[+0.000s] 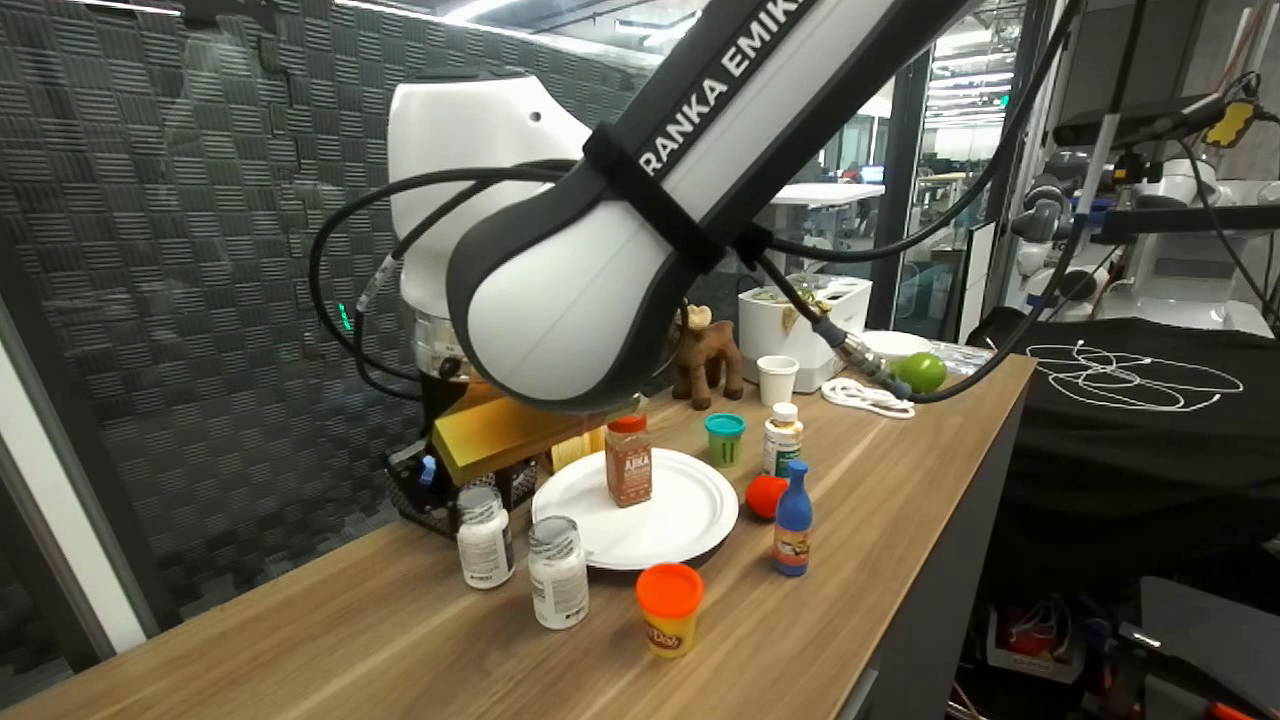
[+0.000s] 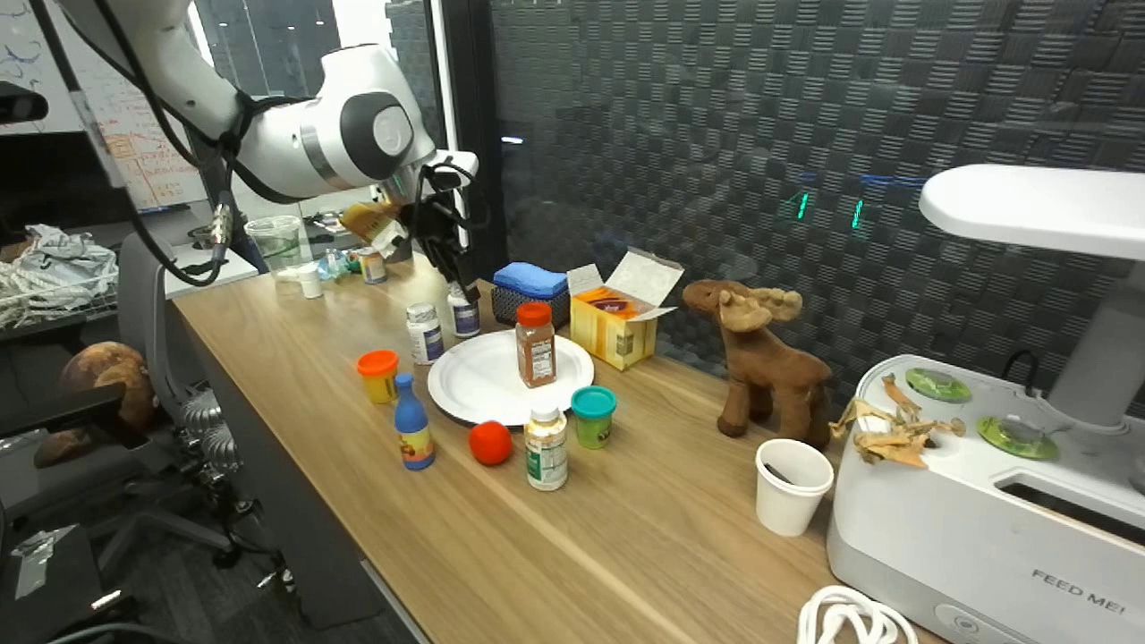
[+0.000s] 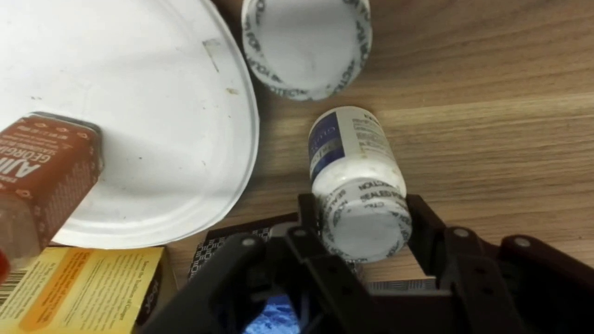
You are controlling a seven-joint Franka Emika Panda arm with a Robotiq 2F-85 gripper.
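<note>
A white pill bottle with a purple label [image 3: 356, 144] has its capped top between the two fingers of my gripper in the wrist view. The gripper is shut on it. In exterior view 1 this bottle [image 1: 485, 546] stands left of a second white bottle [image 1: 559, 582]; whether its base is off the table is hard to tell. Exterior view 2 shows the dark gripper [image 2: 463, 290] over the held bottle [image 2: 464, 317], partly hidden behind the second one [image 2: 425, 334].
A white plate [image 1: 696, 516] bearing a red-lidded spice jar [image 1: 629, 468] lies beside the bottles. Close to the gripper are a yellow tea box [image 2: 612, 333] and a black basket [image 2: 504, 306]. An orange-lidded tub [image 1: 667, 612] and blue bottle [image 1: 793, 528] stand nearer the table edge.
</note>
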